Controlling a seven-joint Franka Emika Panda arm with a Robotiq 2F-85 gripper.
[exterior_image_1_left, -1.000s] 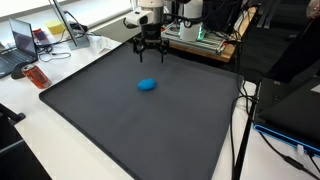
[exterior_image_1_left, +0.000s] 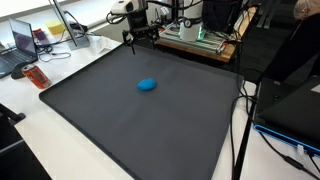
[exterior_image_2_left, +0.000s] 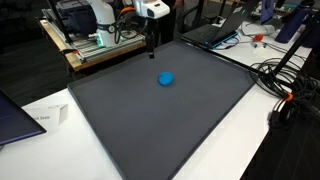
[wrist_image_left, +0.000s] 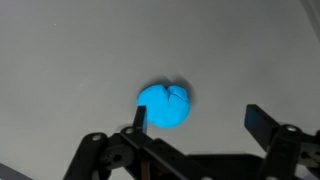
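Note:
A rounded bright blue object (exterior_image_1_left: 147, 84) rests on the dark grey mat; in exterior view 2 the same blue thing (exterior_image_2_left: 166, 78) lies near the mat's far part. From above, the wrist view shows the blue piece (wrist_image_left: 164, 106) with a notch or crease at its upper edge. My gripper stands open, its black fingers apart and nothing held. The blue piece appears between them toward the left finger, but below and clear of contact. In exterior view 1 my gripper (exterior_image_1_left: 142, 44) hangs behind the blue object, over the mat's far end.
An orange-red can (exterior_image_1_left: 36, 76) and a laptop (exterior_image_1_left: 22, 40) stand left of the mat. Cables and a white container (exterior_image_1_left: 97, 44) lie at the back left. Most of the grey mat (exterior_image_1_left: 150, 125) is bare.
My gripper has risen and shifted slightly left in exterior view 1, farther from the blue object. The blue object lies where it was.

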